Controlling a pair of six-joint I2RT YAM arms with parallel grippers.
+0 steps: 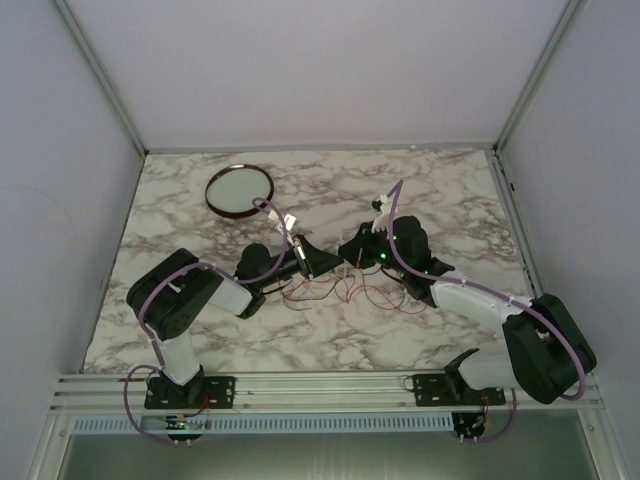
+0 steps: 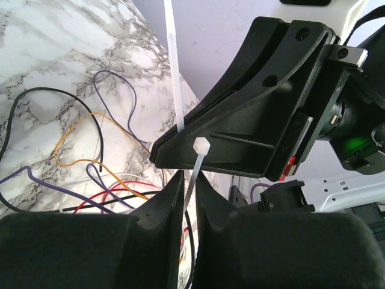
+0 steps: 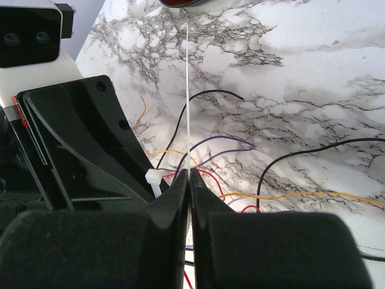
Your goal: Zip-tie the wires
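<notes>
My left gripper is shut on a white zip tie, just below its square head [image 2: 201, 146]. The tie's long tail [image 2: 173, 57] stands up from between the fingers of my right gripper, which is shut on it. In the right wrist view, the tie's head [image 3: 154, 176] lies close to the left of those fingertips. The grippers meet over the wires, shown as a red wire [image 1: 347, 290] from above, and black [image 2: 66, 91], orange [image 2: 72, 129] and purple [image 2: 60, 188] strands. Fingers hide most of the loop; whether it encloses every wire cannot be told.
A round, dark-rimmed dish [image 1: 240, 170] stands at the back left of the marble table [image 1: 310, 345]. Wires spread loosely on both sides below the grippers. The front and back right of the tabletop are clear.
</notes>
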